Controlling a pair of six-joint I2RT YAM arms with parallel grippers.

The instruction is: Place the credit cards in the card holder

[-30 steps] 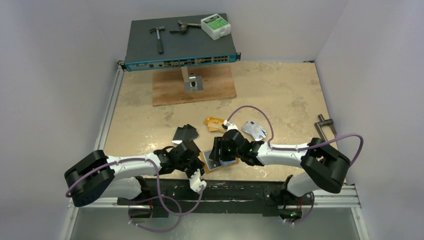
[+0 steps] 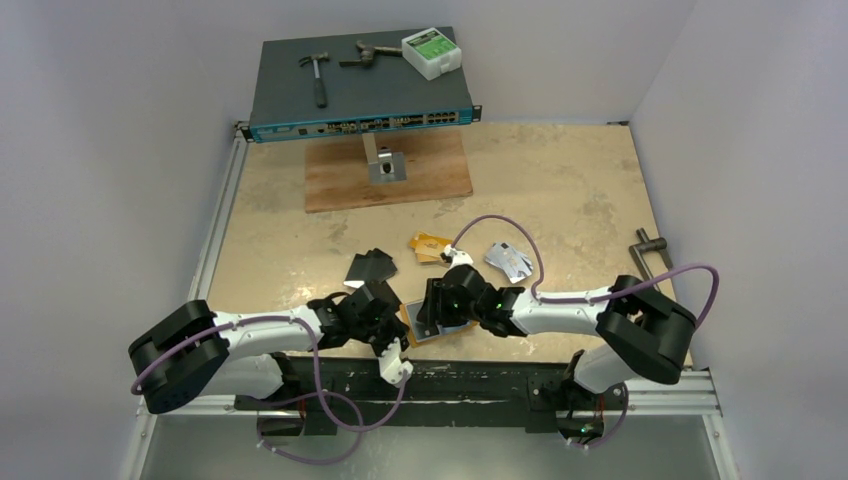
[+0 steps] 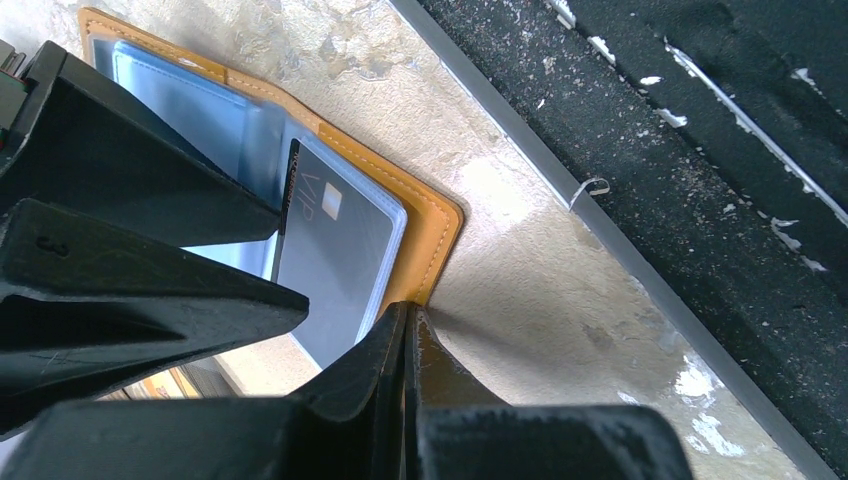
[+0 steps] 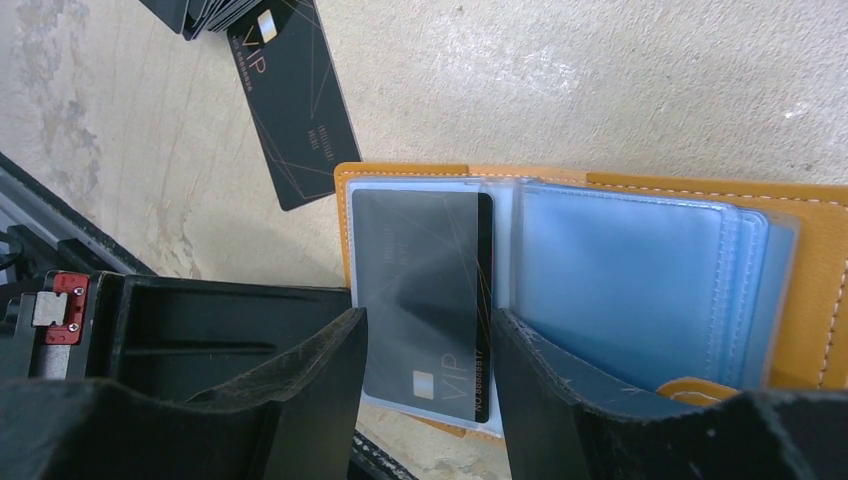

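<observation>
The tan card holder lies open on the table, its clear pages over blue. A black VIP card sits in the end pocket, mostly under the clear film, with a dark strip bare along its inner edge. My right gripper is part open, one finger on each side of that card. At the holder's rim, my left gripper is shut; whether it pinches the rim I cannot tell. More black cards lie left of the holder, orange cards behind it, and silver-grey cards to the right.
A loose VIP card lies close to the holder's corner. The dark table-front strip runs near the holder. A wooden board and a raised device stand at the back; the right side of the table is mostly clear.
My right gripper has moved slightly toward the front of the table, over the holder. The left arm, holder and card piles look unmoved.
</observation>
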